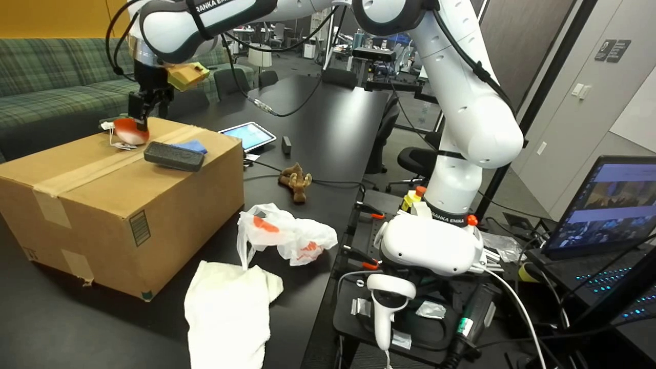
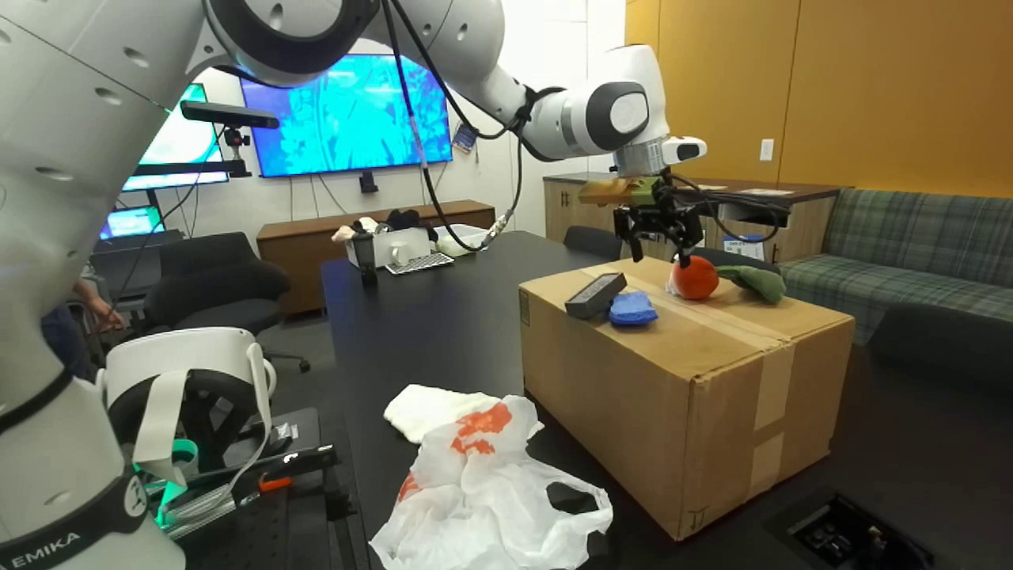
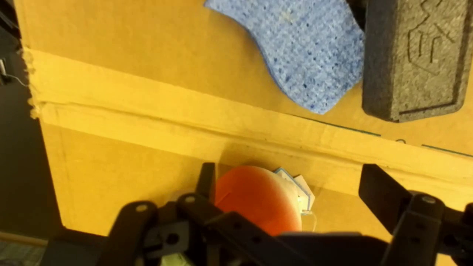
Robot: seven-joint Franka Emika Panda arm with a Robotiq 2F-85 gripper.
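On top of the cardboard box (image 1: 184, 227) lies a round red-and-white plush object (image 2: 696, 279) with green leafy parts (image 2: 756, 281) and white tags (image 3: 298, 188). My gripper is open right over it. In the wrist view the red body (image 3: 259, 197) sits between the fingers, close to the left one, with a wide gap to the right one. Part of it is hidden by the gripper's links. Whether a finger touches it, I cannot tell.
A dark grey eraser block (image 1: 173, 156) and a blue sponge (image 2: 632, 309) share the box top. Plastic bag (image 1: 286, 232), white cloth (image 1: 230, 313), brown plush toy (image 1: 295, 181) and tablet (image 1: 249, 135) lie on the black table. Bare table extends behind the box.
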